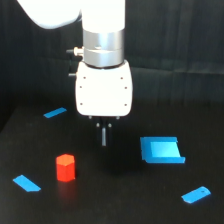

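Observation:
The white robot arm reaches down from the top centre, ending in a small dark gripper [104, 132] that hangs above the black table; whether it is open or shut is hard to make out. Below and left of it a red-orange block [66, 168] stands on the table. To the right lies a blue square [162, 149] outlined with tape.
Strips of blue tape lie at the back left [55, 112], front left [26, 183] and front right [196, 195]. The rest of the black table [120, 200] is bare, with a dark curtain behind it.

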